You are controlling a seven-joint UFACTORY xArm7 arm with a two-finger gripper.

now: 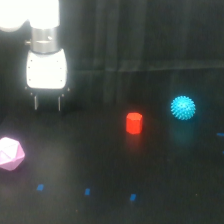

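Note:
At the upper left my gripper (47, 101) hangs above the dark table, its two thin fingers apart and nothing seen between them. A small red block (134, 123) sits near the middle of the camera view, well to the right of the gripper. Farther right is a spiky light-blue ball (183, 107). By the left edge, a pink many-sided ball (10, 153) is partly cut off by the frame. The gripper touches none of these things.
Small blue marks (87, 191) are spaced across the front of the dark tabletop (110, 165), with another mark (220, 134) at the right edge. A dark curtain-like backdrop (130, 50) closes off the back. Open room lies between the objects and toward the front.

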